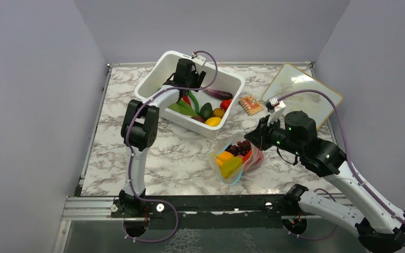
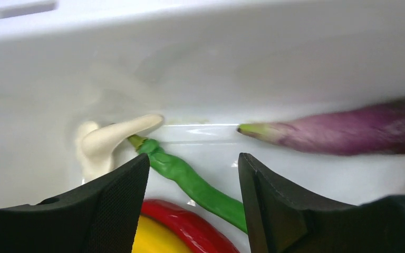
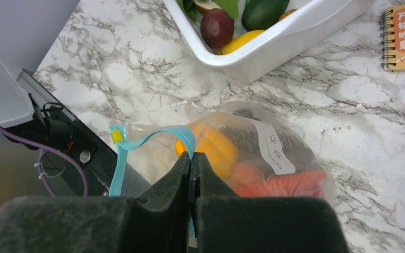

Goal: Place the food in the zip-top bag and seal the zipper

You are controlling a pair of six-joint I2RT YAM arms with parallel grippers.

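My left gripper hangs open inside the white food bin (image 1: 153, 84), above a green chili (image 2: 190, 179), with an eggplant (image 2: 348, 129), a white mushroom-like piece (image 2: 111, 134) and a red pepper (image 2: 190, 226) around it. The zip bag (image 3: 290, 147) stands at the front centre, holding yellow, red and dark pieces of food. My right gripper is shut on the bag's blue zipper rim at its top edge.
A small spiral notebook (image 1: 251, 105) and a white board (image 1: 301, 89) lie right of the bin. The marble table's left part and the area left of the bag are clear.
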